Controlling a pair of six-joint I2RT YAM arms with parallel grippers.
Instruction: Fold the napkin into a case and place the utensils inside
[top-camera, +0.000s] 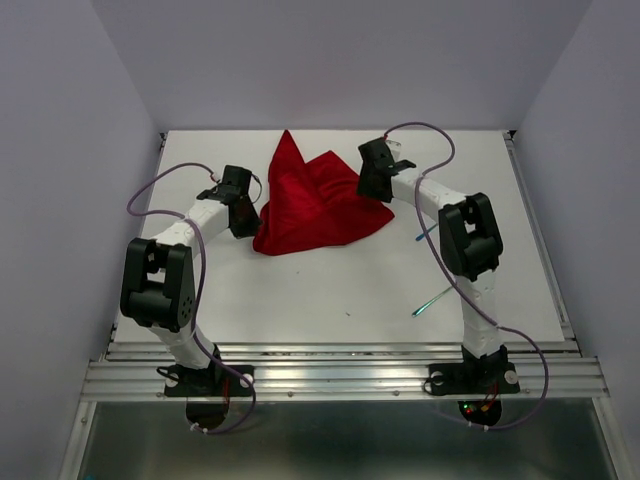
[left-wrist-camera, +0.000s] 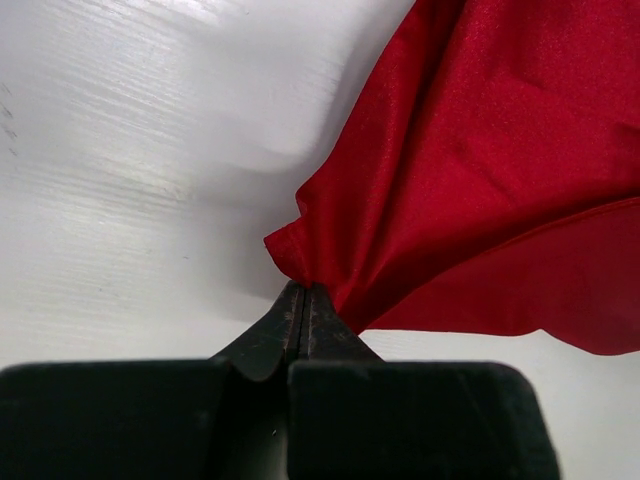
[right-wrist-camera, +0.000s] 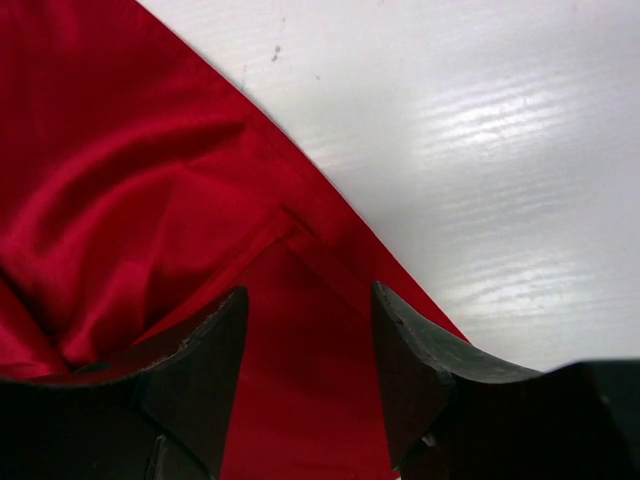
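The red napkin (top-camera: 310, 210) lies crumpled and partly folded on the white table. My left gripper is shut on a corner at its near-left edge, with a small flap of cloth at the fingertips. My right gripper is over the napkin's right part, its fingers apart with red cloth lying beneath and between them; I cannot tell that it holds any.
A green-handled fork (top-camera: 433, 300) and a blue-handled utensil (top-camera: 427, 232) lie on the right, partly hidden by the right arm. The table's front middle (top-camera: 330, 300) is clear.
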